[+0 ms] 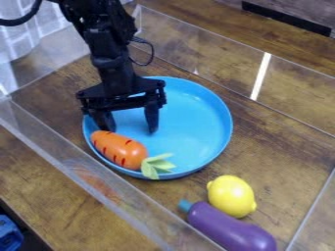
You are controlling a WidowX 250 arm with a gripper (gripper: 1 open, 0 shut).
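Note:
My black gripper (123, 118) hangs from the top left over a blue plastic bowl (202, 131), open, its fingers low inside the bowl's left part. An orange plush carrot (120, 149) with pale green leaves lies in the front left of the bowl, just in front of the fingers; whether they touch it I cannot tell.
A yellow lemon (230, 196) and a purple eggplant (229, 226) lie on the wooden table to the front right of the bowl. Clear plastic edges run along the left and bottom. The table (262, 39) is bare at the back right.

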